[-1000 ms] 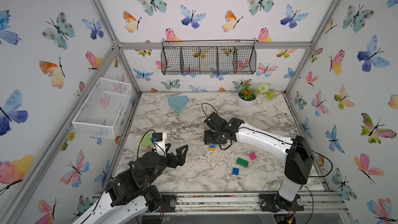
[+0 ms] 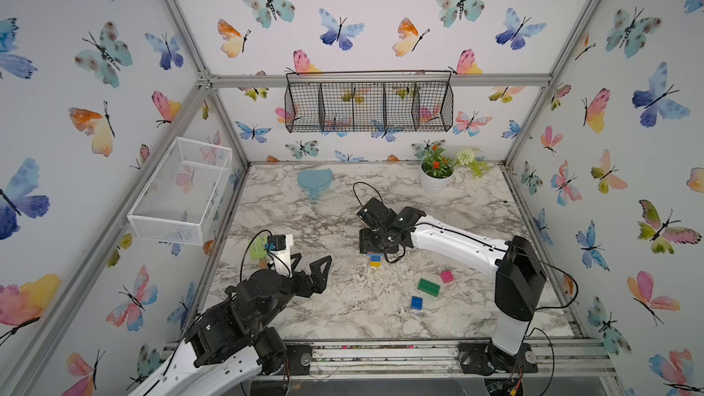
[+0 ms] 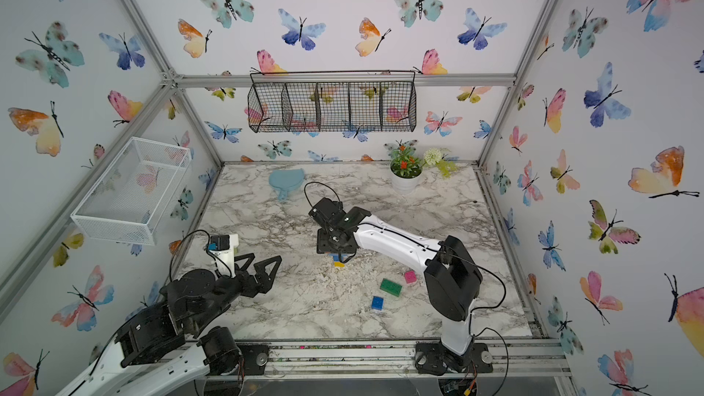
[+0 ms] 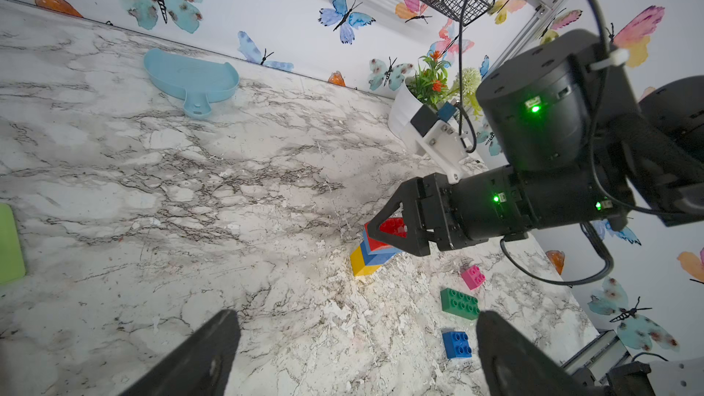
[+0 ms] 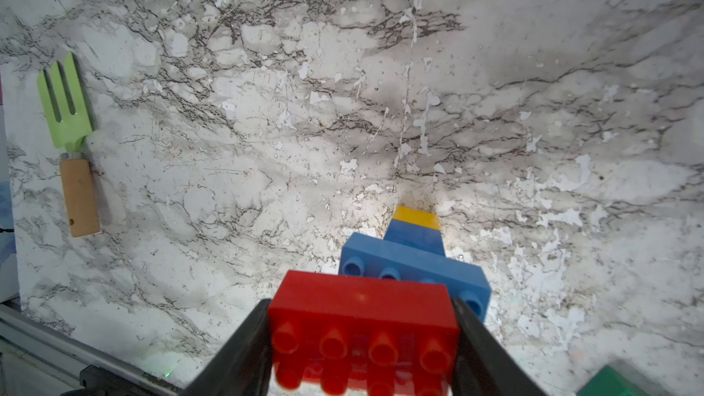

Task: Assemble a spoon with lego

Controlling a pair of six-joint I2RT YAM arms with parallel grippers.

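In the right wrist view my right gripper is shut on a red brick (image 5: pixel 363 300), gripped by its ends. Right behind the red brick shows a long light-blue brick (image 5: pixel 410 267), followed by a blue brick (image 5: pixel 414 236) and a yellow brick (image 5: pixel 415 216). In the left wrist view these form a stack: yellow brick (image 4: pixel 360 262) at the bottom, blue above, red brick (image 4: pixel 392 227) at the top between the right fingers. Whether red is pressed fully onto the light-blue one I cannot tell. My left gripper (image 2: pixel 311 271) hovers open and empty at the table's left.
Loose on the table, right of the stack, lie a green brick (image 2: pixel 429 288), a blue brick (image 2: pixel 416 303) and a pink brick (image 2: pixel 446 276). A green fork (image 5: pixel 69 106) lies left. A dustpan (image 2: pixel 315 182) and a plant pot (image 2: pixel 435 177) stand at the back.
Over the last second my right arm has shifted slightly left. The left arm and the loose bricks have not visibly moved.
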